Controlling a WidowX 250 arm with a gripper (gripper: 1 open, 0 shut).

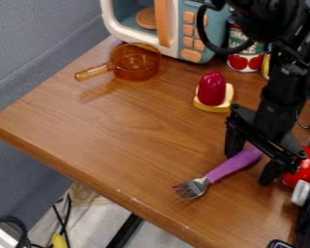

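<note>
The black arm comes down from the upper right, and its gripper [250,165] is low over the table at the right, its two fingers around the handle end of a fork [225,169] with a purple handle. The fork's metal tines point down-left on the wooden table [106,136]. Whether the fingers are closed on the handle is hard to tell.
A red egg-shaped piece on a yellow slice [212,95], an amber pan [132,64], a toy microwave [170,24] and a can [244,61] stand toward the back. Red and dark objects [302,170] crowd the right edge. The table's left half is clear except for the amber pan.
</note>
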